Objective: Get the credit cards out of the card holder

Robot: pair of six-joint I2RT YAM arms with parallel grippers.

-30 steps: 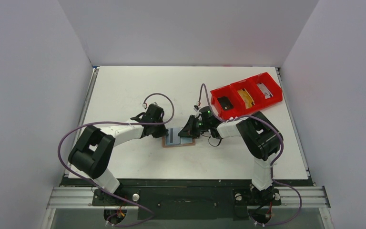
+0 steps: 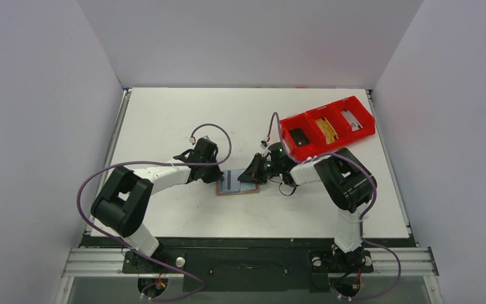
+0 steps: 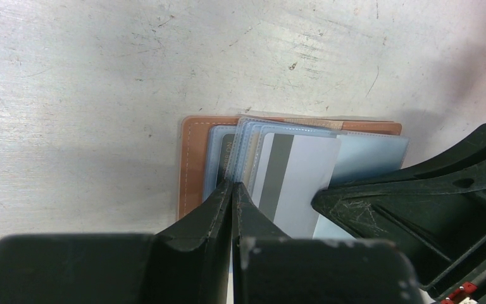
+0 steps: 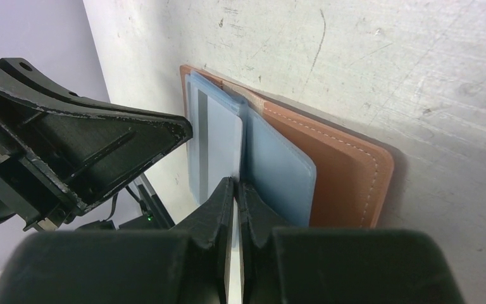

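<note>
A brown card holder [image 2: 237,193] lies opened on the table, with clear bluish plastic sleeves [image 3: 370,155] inside. One sleeve holds a white card [image 3: 300,171] with a dark stripe. At the left edge of the sleeves, my left gripper is shut, its tips touching them. My right gripper is shut too, its tips against the long edge of the white card [image 4: 223,136] in its sleeve. Whether either pair of tips pinches a thin sleeve or card edge, I cannot tell. A dark card [image 3: 226,152] shows under the raised sleeves.
At the back right stands a red tray [image 2: 370,130] with compartments. It holds a black card [image 2: 299,137], a yellow card [image 2: 326,130] and a whitish card [image 2: 352,120]. Both arms crowd the holder from either side; the table's front and back left are clear.
My right gripper has shifted very slightly to the right over the holder, and its cable with it. My left arm and the card holder look unmoved.
</note>
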